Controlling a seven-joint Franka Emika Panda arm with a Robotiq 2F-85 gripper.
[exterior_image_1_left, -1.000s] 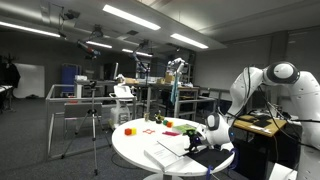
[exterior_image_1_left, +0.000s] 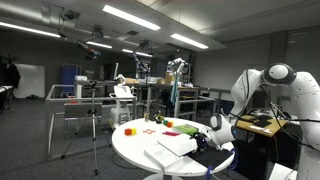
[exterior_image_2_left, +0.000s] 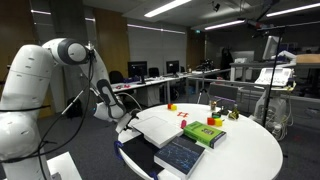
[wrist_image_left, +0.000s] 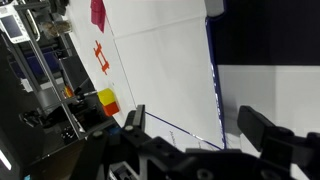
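A flat white panel with a blue edge (wrist_image_left: 160, 65) fills much of the wrist view; beside that edge lie a black area and a pale one. My gripper is open, its dark fingers well apart, with the edge line running through the view between them. Whether the fingers touch the panel cannot be told. In exterior view 2 the gripper (exterior_image_2_left: 124, 124) is low at the left side of the white panel (exterior_image_2_left: 158, 130). A dark-topped box (exterior_image_2_left: 180, 154) lies in front of that panel. From the other side, the gripper (exterior_image_1_left: 203, 140) is small and partly blurred into dark shapes.
The round white table (exterior_image_2_left: 250, 150) also carries a green box (exterior_image_2_left: 204, 135), several coloured blocks and a red piece. Its right part in exterior view 2 is clear. A tripod (exterior_image_1_left: 94, 120) stands on the floor away from the table.
Over the last second the arm has shifted slightly to the left in exterior view 1. The panel and the other things on the table show no clear movement.
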